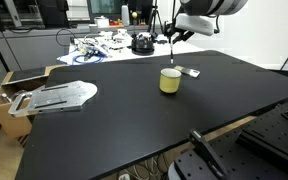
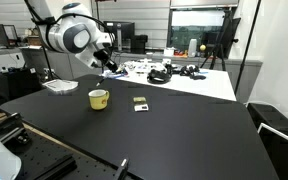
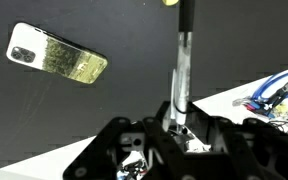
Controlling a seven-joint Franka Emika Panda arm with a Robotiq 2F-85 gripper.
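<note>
A thin rod-like utensil [image 3: 184,60], silver with a dark far end, is held in my gripper, which is shut on it in the wrist view. In exterior view 1 the slim utensil [image 1: 171,48] hangs down from the gripper, above and behind a yellow cup [image 1: 169,80]. The cup [image 2: 99,99] stands upright on the black table in exterior view 2, and its inside is mostly hidden. Only a bit of yellow shows at the top edge of the wrist view.
A phone-like rectangle [image 3: 56,53], part white and part patterned, lies flat near the cup. A silver tray [image 1: 60,97] rests on the table's left side in exterior view 1. Cables and tools clutter the white surface beyond the table. Much of the tabletop [image 1: 109,125] is bare.
</note>
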